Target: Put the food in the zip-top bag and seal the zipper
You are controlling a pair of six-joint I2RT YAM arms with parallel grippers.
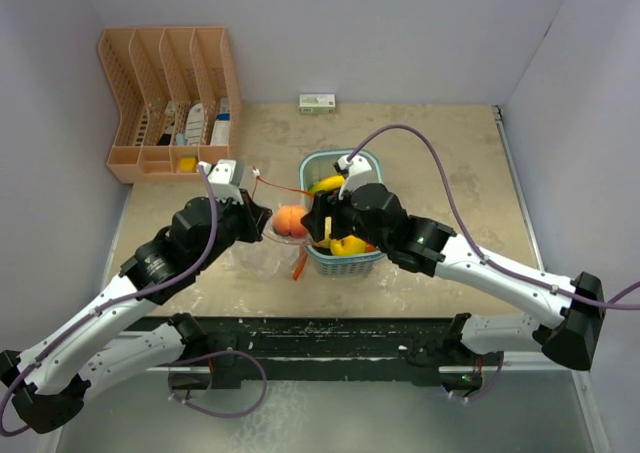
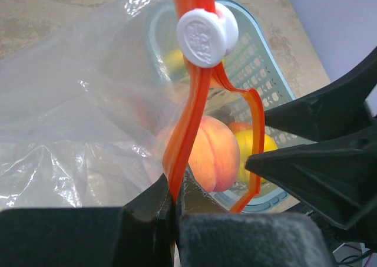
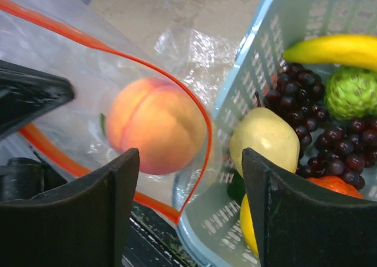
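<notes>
My left gripper [image 1: 258, 218] is shut on the orange zipper edge [image 2: 187, 119] of the clear bag [image 2: 70, 114]; a white slider [image 2: 203, 37] sits above on that edge. Inside the bag's mouth lies a peach [image 3: 154, 125]. My right gripper [image 1: 322, 223] stands open at the bag's right side, over the basket's edge, its fingers spread either side of the orange-rimmed bag end in the right wrist view.
A grey-green basket [image 1: 345, 265] holds a banana [image 3: 321, 50], grapes [image 3: 294, 99], yellow fruits and other produce. A peach-coloured divided organizer [image 1: 170, 158] stands at the back left. The right side of the table is clear.
</notes>
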